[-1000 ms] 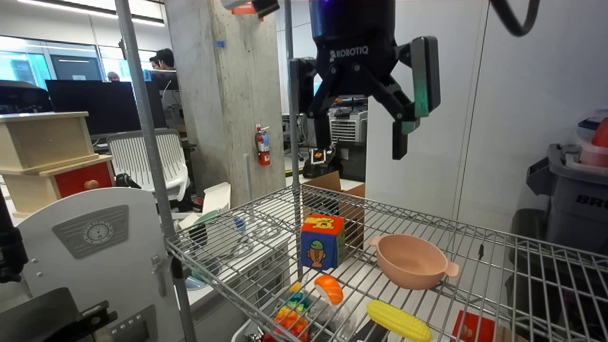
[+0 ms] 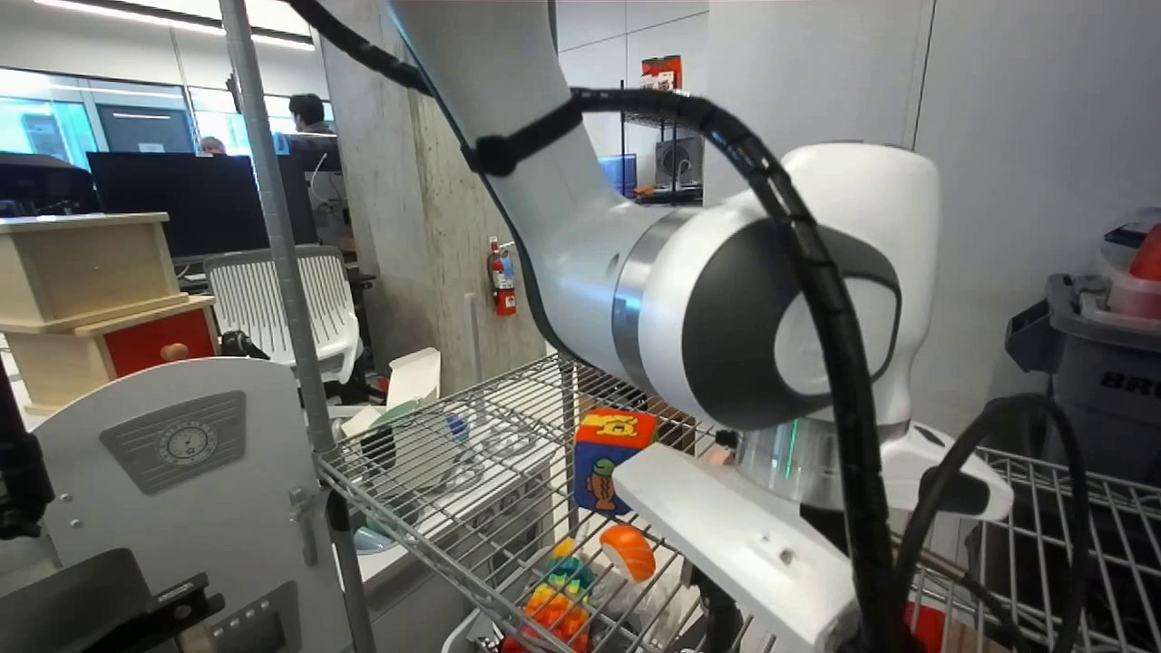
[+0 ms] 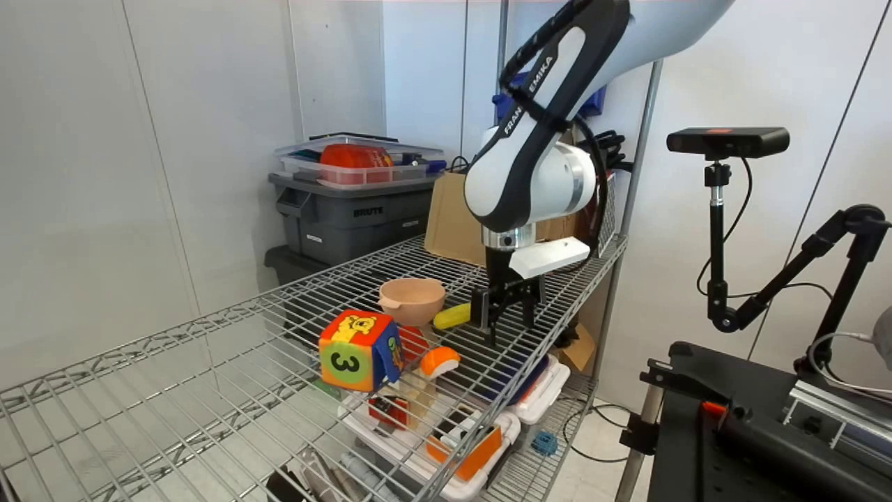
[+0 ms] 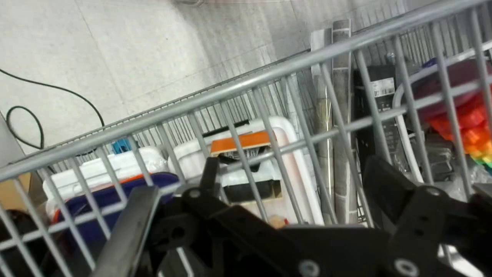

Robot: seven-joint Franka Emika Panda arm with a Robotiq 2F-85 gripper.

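My gripper stands open, low over the wire shelf, with nothing visible between its fingers. A yellow toy corn lies beside it in exterior view 2; its near end is hidden behind a finger, and contact cannot be told. Beyond the corn sits a pink bowl with small handles. An orange-and-white toy sushi rests closer to the shelf's front. The soft picture cube stands left of it. In the wrist view, dark finger parts frame bare shelf wires, and no corn shows.
The wire shelf has wide free room to the left of the cube. Its raised edge rail runs close to the gripper. Bins and a cardboard piece stand at the back. Items below show through the wires.
The arm has come down from high above the shelf to low over it. In exterior view 1 it now covers the corn and most of the bowl; cube and sushi have stayed put.
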